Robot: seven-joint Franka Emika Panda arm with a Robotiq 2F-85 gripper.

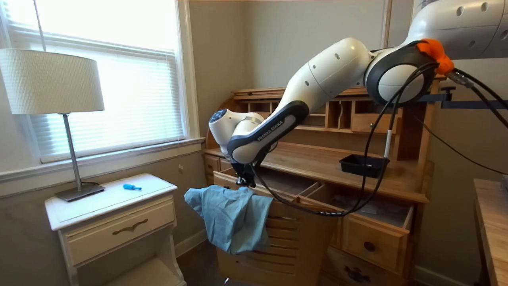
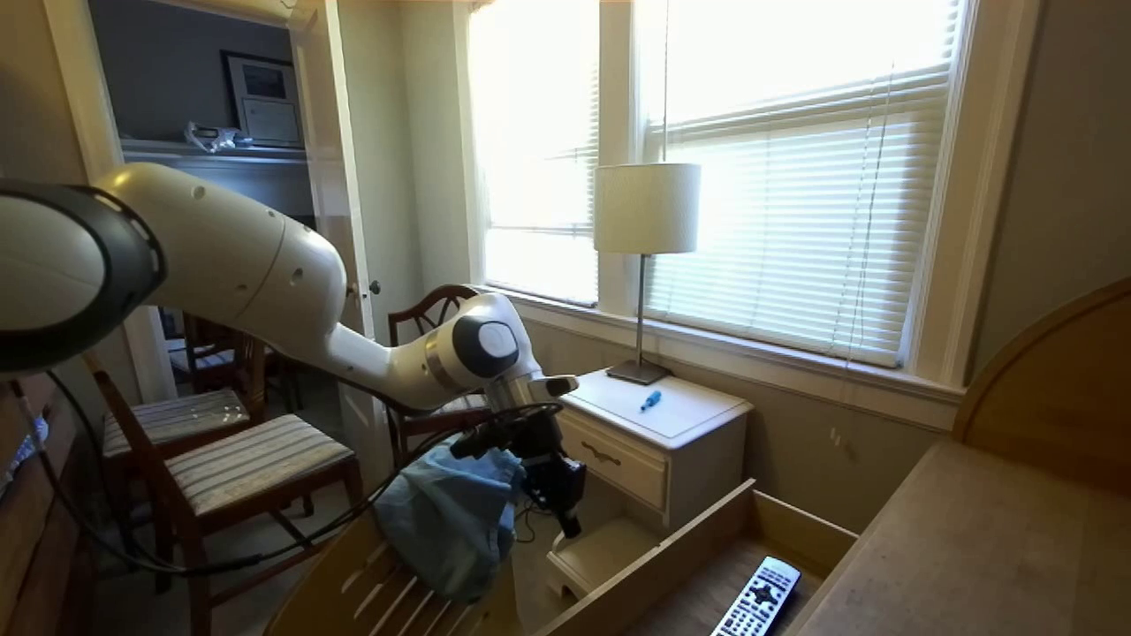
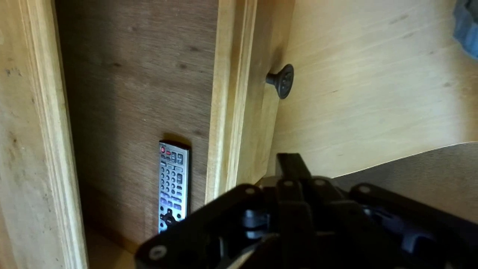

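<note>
My gripper is shut, its black fingers together with nothing showing between them. In the wrist view it stands just outside the front panel of an open wooden drawer (image 3: 224, 103), below the dark round knob (image 3: 284, 81). Inside that drawer lies a silver remote (image 3: 173, 184) with its buttons up. A light blue cloth (image 1: 233, 217) drapes over the back of the wooden chair (image 1: 304, 238) in front of the desk. From exterior view 2, the gripper (image 2: 573, 525) hangs between the cloth and the drawer. Whether its fingertips touch the drawer front cannot be told.
Another drawer (image 1: 376, 240) stands open at the right, and a black tray (image 1: 364, 165) sits on the desktop. A white nightstand (image 1: 114, 200) by the window holds a lamp (image 1: 74, 157) and a small blue object (image 1: 131, 186). The chair back is close to the drawers.
</note>
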